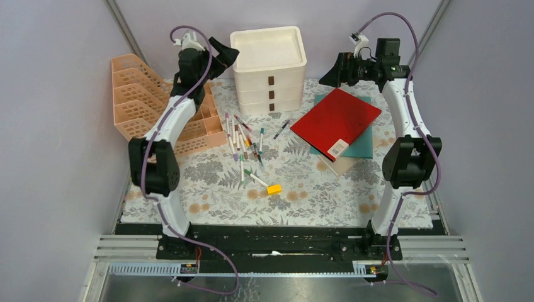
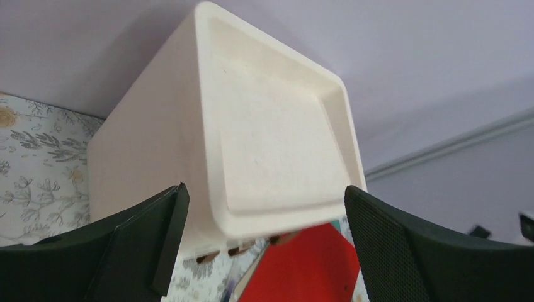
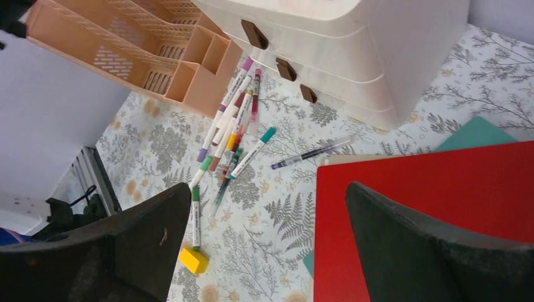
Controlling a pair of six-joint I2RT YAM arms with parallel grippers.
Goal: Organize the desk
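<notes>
A white three-drawer unit (image 1: pixel 268 94) stands at the back centre, open tray on top. My open left gripper (image 1: pixel 228 53) hangs high at its left; the tray fills much of the left wrist view. My open right gripper (image 1: pixel 334 74) is right of the unit, above the back of a red folder (image 1: pixel 334 119), which lies on teal and beige folders. Many markers and pens (image 1: pixel 242 135) are scattered in front of the unit, near a yellow block (image 1: pixel 274 189).
A peach multi-compartment organizer (image 1: pixel 135 110) stands at the back left, under the left arm. The front of the patterned desk is mostly clear.
</notes>
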